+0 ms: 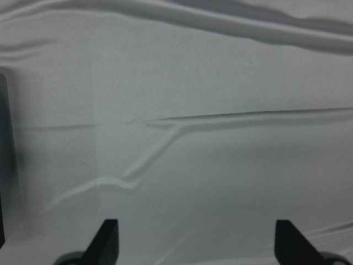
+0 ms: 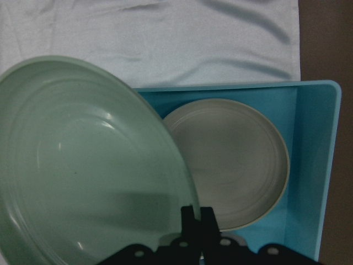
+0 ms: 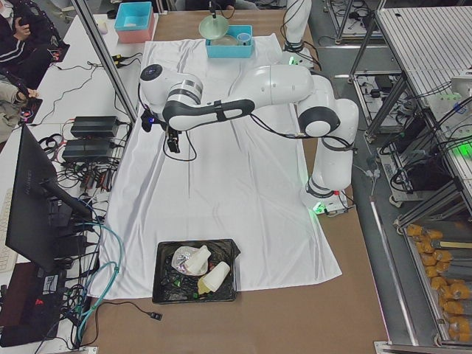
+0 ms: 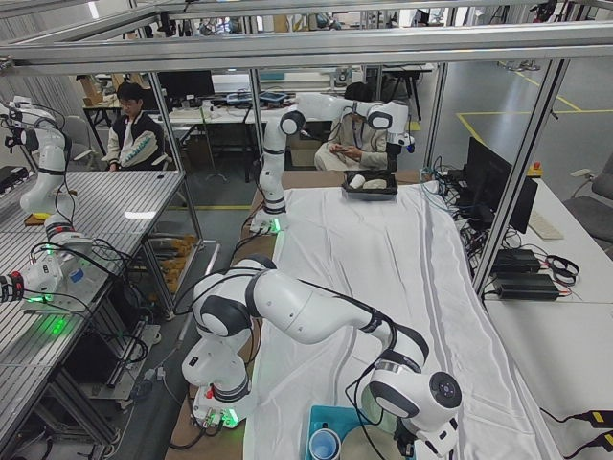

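My right gripper is shut on the rim of a pale green plate (image 2: pixel 83 160), held tilted over the left side of a blue bin (image 2: pixel 310 165). Inside that bin a grey plate (image 2: pixel 231 160) lies flat, and a cup (image 4: pixel 324 445) shows in the camera right view. My left gripper hangs open above the white cloth (image 1: pixel 182 77), with nothing between its fingers.
A black tray (image 3: pixel 168 287) with white and pale yellow items sits at the cloth's other end. A monitor (image 3: pixel 29 206), cables and power boxes crowd the side table. The middle of the cloth is clear.
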